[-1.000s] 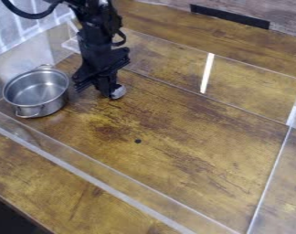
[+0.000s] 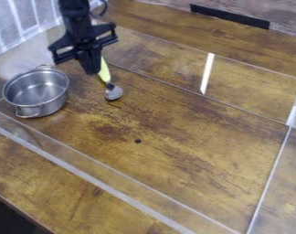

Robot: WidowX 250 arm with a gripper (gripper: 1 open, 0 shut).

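Observation:
My black gripper (image 2: 90,62) is raised at the upper left, above and behind a steel pot (image 2: 36,90) on the wooden table. Just below it a small utensil with a yellow-green handle (image 2: 104,75) and a round silvery head (image 2: 112,92) rests right of the pot. The gripper looks shut; whether it touches the handle's top is unclear.
Clear plastic barriers border the work area along the left, front and right of the wooden table (image 2: 199,137). A white strip (image 2: 206,73) shows at the upper right. The middle and right of the table are clear.
My gripper has moved up and slightly left, away from the utensil's head, uncovering its yellow-green handle. The pot looks unmoved.

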